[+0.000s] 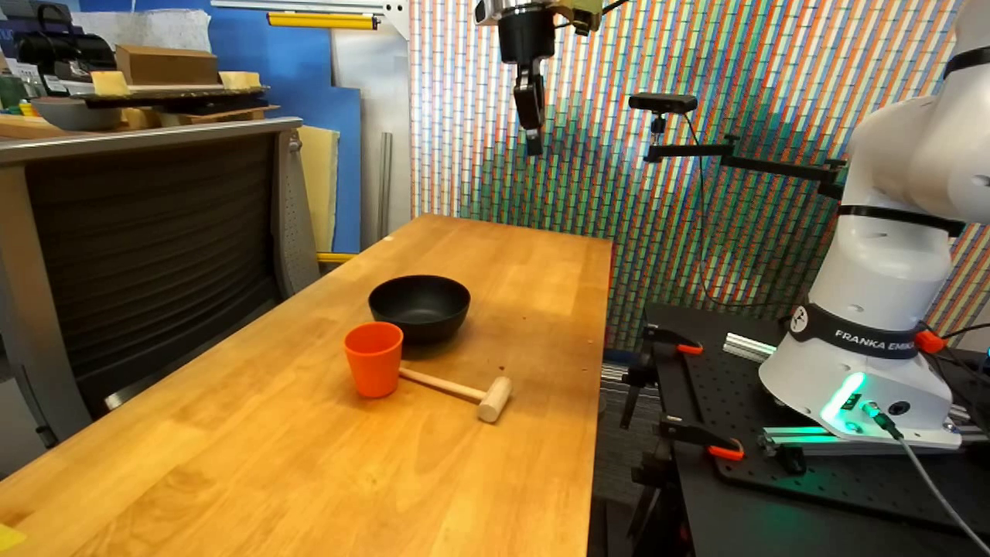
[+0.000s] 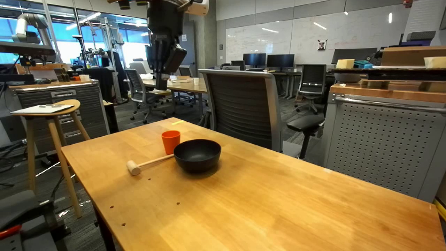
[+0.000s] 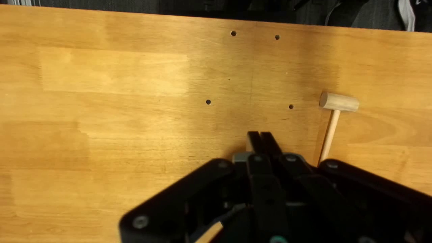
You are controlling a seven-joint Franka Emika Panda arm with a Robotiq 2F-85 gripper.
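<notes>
My gripper hangs high over the table in both exterior views, its fingers pointing down. The fingers look shut, with the two fingertips side by side; no object shows between them. Below stand a black bowl (image 1: pixel 419 309) and an orange cup (image 1: pixel 373 360), both upright. A wooden mallet (image 1: pixel 455 391) lies beside them, its handle running toward the cup and its head (image 2: pixel 133 167) toward the robot's side. From the wrist, the mallet's head (image 3: pixel 339 102) and part of its handle show at the right, while the gripper covers the area where bowl and cup stand.
The wooden table (image 2: pixel 292 200) is otherwise clear, with a few small holes in its top. An office chair (image 1: pixel 158 241) stands along the far side. The robot base (image 1: pixel 854 362) rests on a separate black bench.
</notes>
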